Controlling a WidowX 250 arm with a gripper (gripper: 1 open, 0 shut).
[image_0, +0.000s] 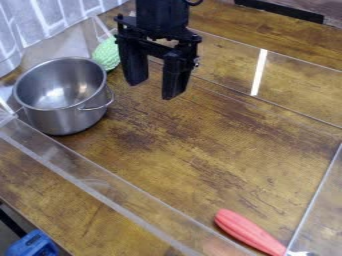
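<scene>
My black gripper hangs over the wooden table, right of a steel pot with a wire handle. Its two dark fingers point down, apparently apart, with nothing visible between them. Behind it at the upper left lies a pale green oval object, partly hidden by the gripper. A red-handled object lies at the front right, cut off by the frame's edge.
The middle and right of the wooden table are otherwise clear. A pale curtain hangs at the back left. A blue object shows at the lower left corner.
</scene>
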